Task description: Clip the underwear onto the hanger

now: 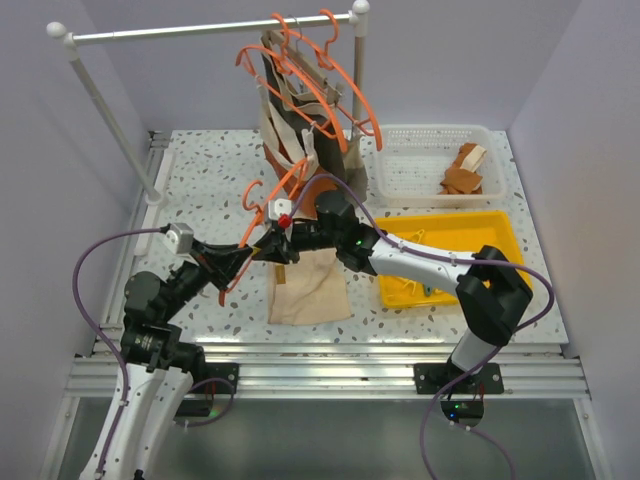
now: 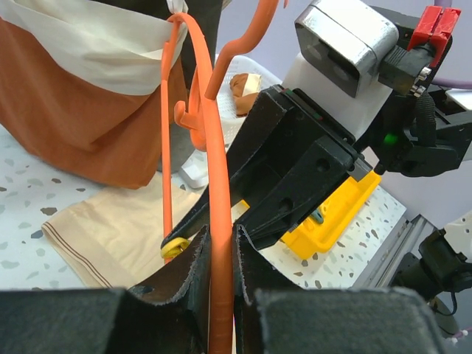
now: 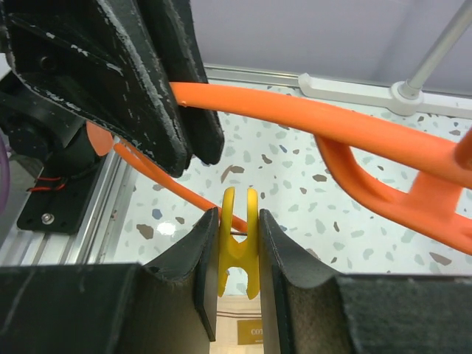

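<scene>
An orange hanger hangs tilted low in front of the draped brown-and-beige garments. My left gripper is shut on the hanger's bar, which runs vertically between its fingers in the left wrist view. My right gripper holds a yellow clothespin between its fingertips, beside the hanger and just below the left gripper's fingers; in the left wrist view the clip's tip shows behind the bar. A beige cloth lies flat on the table beneath.
A white rack carries more orange hangers and garments. A yellow tray with clothespins and a white bin holding brown cloth stand on the right. The speckled table is clear at the left.
</scene>
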